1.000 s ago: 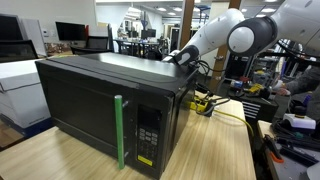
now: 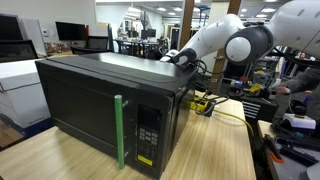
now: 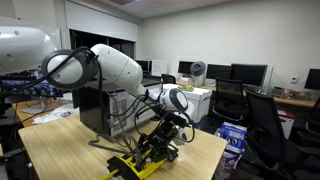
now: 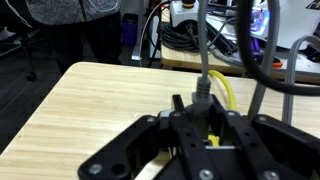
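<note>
In the wrist view my gripper is shut on a grey cable (image 4: pixel 204 55), which rises from between the fingertips. The view from the second exterior camera has the gripper (image 3: pixel 158 143) low over the wooden table, among black cables and a yellow object (image 3: pixel 138 168). From the first exterior camera, the microwave (image 2: pixel 110 105) blocks sight of the fingers. The microwave is black, its door is closed, and a green handle (image 2: pixel 119 132) runs up its front.
A yellow cable (image 2: pixel 238 118) trails over the table's right part. Bare wood (image 4: pixel 110 95) lies to the left in the wrist view. Black office chairs (image 3: pixel 265 115) and cardboard boxes (image 3: pixel 232 140) stand beyond the table.
The arm's white links have shifted slightly down in exterior view 1. The microwave and the table have stayed put.
</note>
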